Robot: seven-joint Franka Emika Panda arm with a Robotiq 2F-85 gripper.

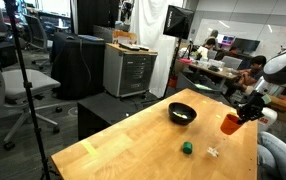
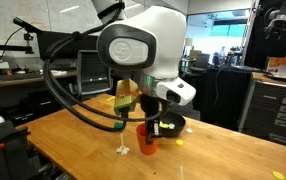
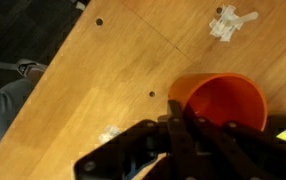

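An orange-red cup (image 1: 230, 124) is held by its rim in my gripper (image 1: 241, 119) at the right end of the wooden table. In the wrist view the cup (image 3: 223, 104) opens toward the camera, its near wall between the dark fingers of my gripper. Exterior view 2 shows the cup (image 2: 147, 139) below the white arm, its lower part close above the tabletop; whether it touches I cannot tell. A black bowl (image 1: 182, 113) with something pale inside stands farther back on the table.
A green object (image 1: 188, 148) lies near the table's front edge. A small whitish piece (image 1: 213, 152) is on the wood close to the cup. The left half of the table (image 1: 123, 150) is clear. Chairs and cabinets stand behind.
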